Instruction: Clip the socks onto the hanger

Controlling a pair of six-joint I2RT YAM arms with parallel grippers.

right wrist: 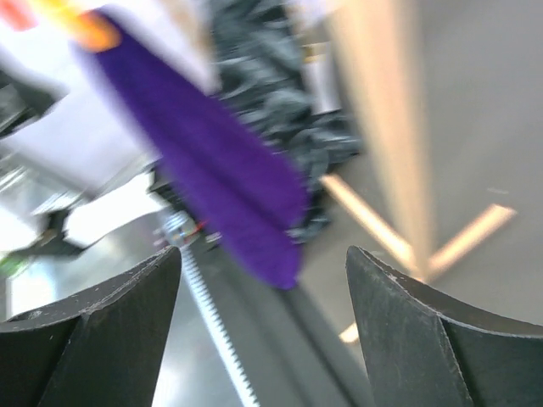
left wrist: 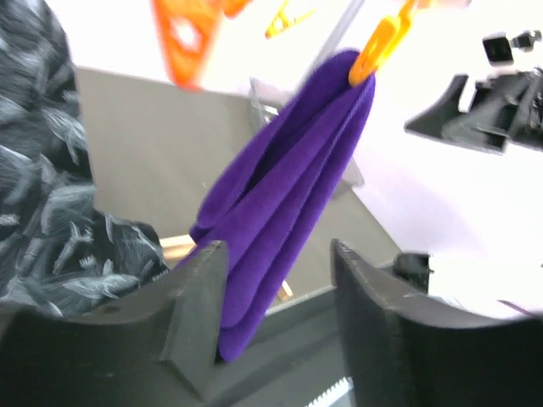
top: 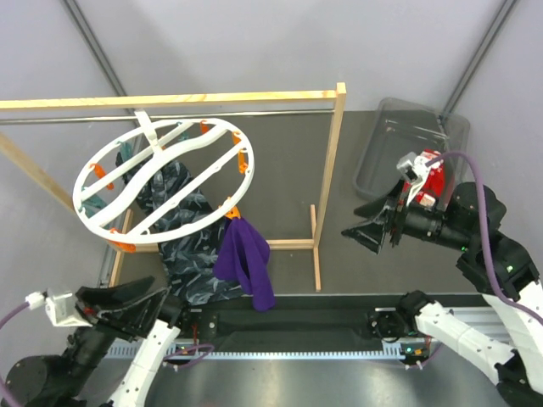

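Observation:
A white oval hanger [top: 176, 176] with orange and teal clips hangs from the wooden frame. From its front right clip [top: 233, 213] hangs a purple cloth [top: 244, 261], and a dark patterned cloth [top: 182, 220] hangs behind it. A red patterned sock [top: 433, 180] lies in the grey bin, partly hidden by the right arm. My left gripper [top: 161, 297] is at the lower left, short of the hanger; in the left wrist view its fingers [left wrist: 199, 309] stand apart with nothing held. My right gripper [top: 361, 227] is between frame and bin, its fingers [right wrist: 148, 309] apart and empty.
The grey bin [top: 373, 165] sits at the back right. The wooden frame's right post [top: 331, 161] and foot [top: 316, 254] stand between the hanger and my right gripper. Bare floor [top: 365, 263] lies in front of the bin.

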